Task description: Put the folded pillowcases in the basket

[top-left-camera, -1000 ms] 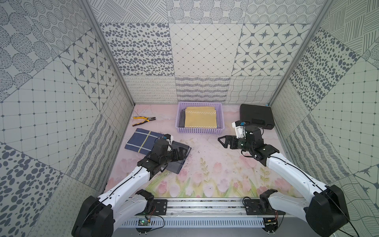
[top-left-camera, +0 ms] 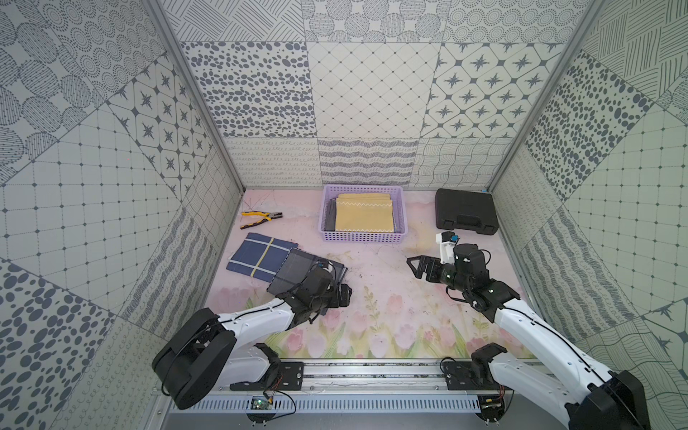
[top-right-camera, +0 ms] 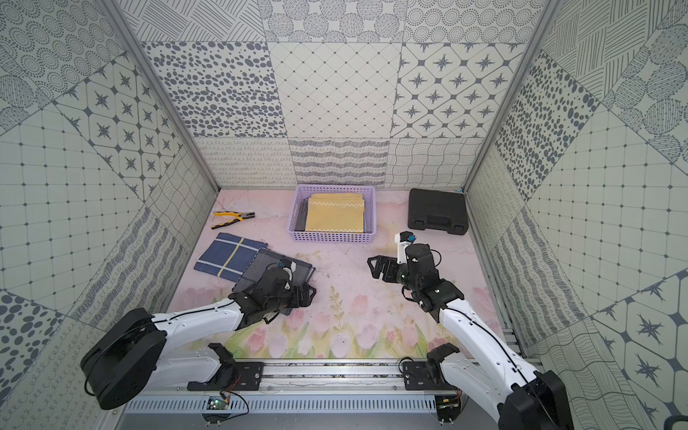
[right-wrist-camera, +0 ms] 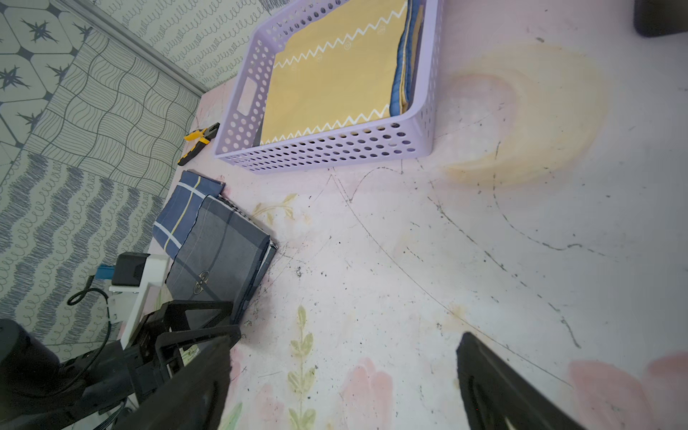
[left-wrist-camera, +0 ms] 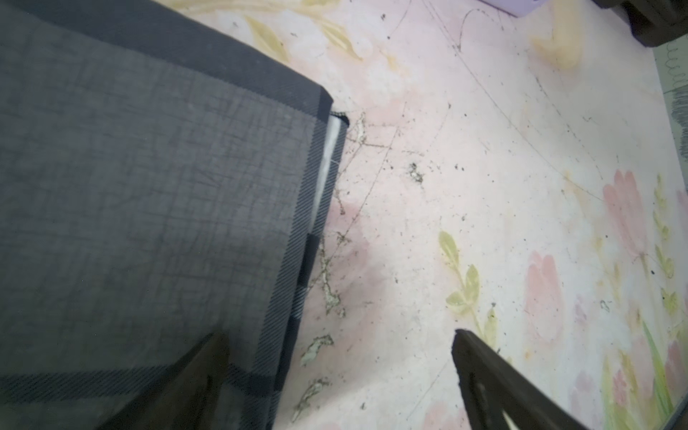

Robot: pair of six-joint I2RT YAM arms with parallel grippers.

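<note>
A dark grey folded cloth point(left-wrist-camera: 157, 186) fills the left of the left wrist view, its layered right edge showing. My left gripper point(top-left-camera: 344, 294) stands open by that edge; in the left wrist view one finger point(left-wrist-camera: 197, 380) appears over the cloth and the other over bare table, with nothing between them. Toward the back stands the lilac basket point(top-left-camera: 364, 236), with a folded yellow cloth point(top-left-camera: 364, 215) on top inside it and darker fabric showing at its sides. Out on the right, my right gripper point(top-left-camera: 420, 267) is open and empty, apart from every cloth.
A blue striped cloth point(top-left-camera: 259, 256) lies beside the grey one, partly touching it. Yellow-handled pliers point(top-left-camera: 261, 218) are at the back left, a black case point(top-left-camera: 466, 211) at the back right. Between the arms the flowered table is clear.
My left gripper has moved from over the grey cloth toward the right and the front edge. The right gripper has shifted slightly rightward and frontward. The cloths and basket stay put.
</note>
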